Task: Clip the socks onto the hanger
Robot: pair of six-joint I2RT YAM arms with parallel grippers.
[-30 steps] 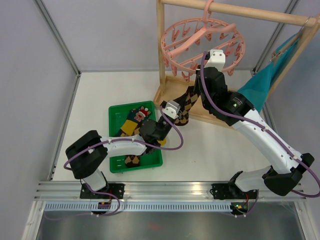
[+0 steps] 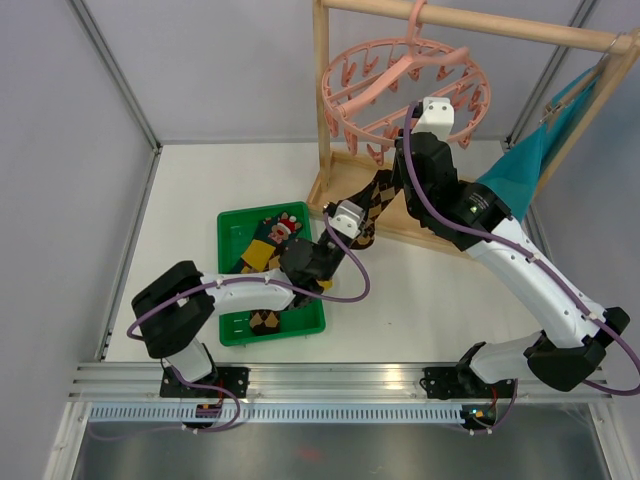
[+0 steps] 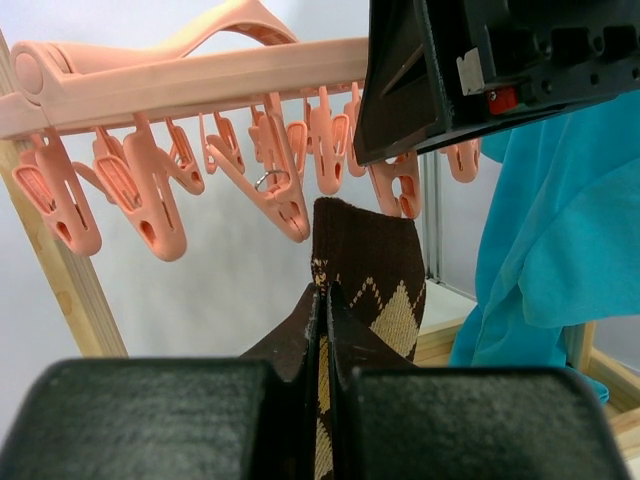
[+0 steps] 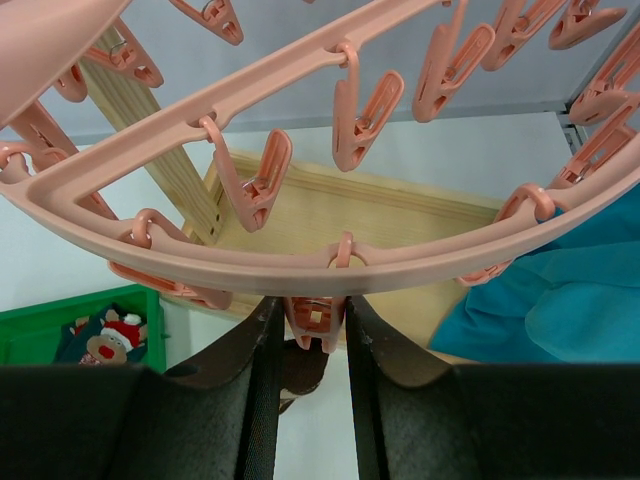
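A brown and tan patterned sock [image 3: 375, 275] hangs upright in the left wrist view, with my left gripper shut on its near edge. The sock's dark top edge is right by the lower end of a pink clip [image 3: 397, 187]; whether cloth sits inside that clip cannot be made out. On the round pink hanger [image 2: 335, 112], my right gripper is shut on the near-rim clip [image 4: 313, 340]. Below this clip, part of the brown sock [image 4: 303, 368] shows in the right wrist view. The right arm covers the meeting point from above.
The green tray [image 2: 232, 222] to the left holds several more socks. A wooden rack [image 2: 322, 90] carries the hanger, with other clips close around both grippers. Teal cloth [image 2: 520, 170] hangs at the right. White table is clear in front of the rack.
My left gripper and the sock have shifted very slightly to the right. The right arm has barely moved, and both grippers keep their hold.
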